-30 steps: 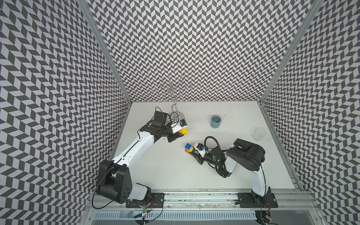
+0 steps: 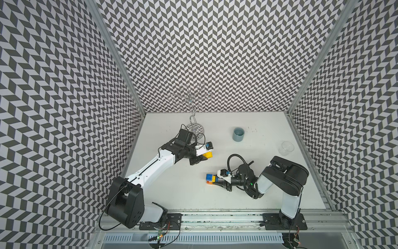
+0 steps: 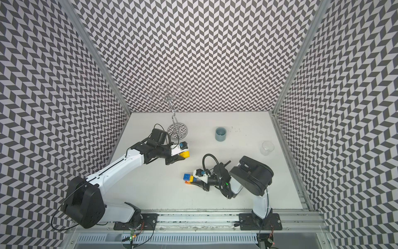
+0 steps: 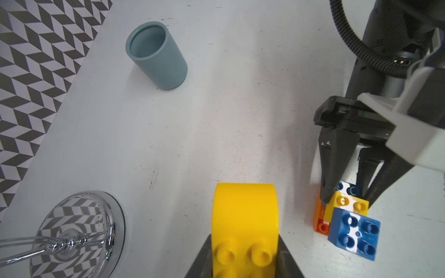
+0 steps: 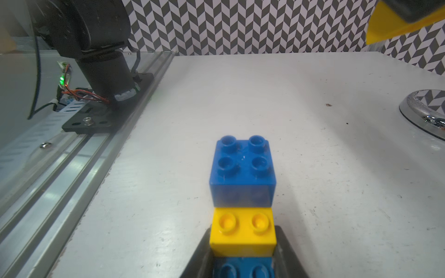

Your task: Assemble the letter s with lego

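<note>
A yellow brick (image 4: 244, 210) with a curved top is gripped by my left gripper, its studs facing the wrist camera's lower edge. My right gripper is shut on a joined brick assembly. In that assembly a blue brick (image 5: 242, 173) sits at the outer end, with a yellow brick (image 5: 243, 231) behind it and a darker blue brick (image 5: 243, 267) nearest the fingers. The left wrist view also shows an orange brick (image 4: 320, 217) along its side. The yellow curved brick (image 2: 208, 154) is apart from the assembly, farther back over the table.
Near the left arm stands a chrome stand with a round base (image 4: 113, 227). A blue-grey cup (image 2: 238, 134) is at the back, and a clear glass (image 2: 286, 148) at the right. The table's front left is bare.
Both arms have moved toward the table's front: the left one also a little right with its yellow brick. The right one has turned, so its assembly points more squarely left.
</note>
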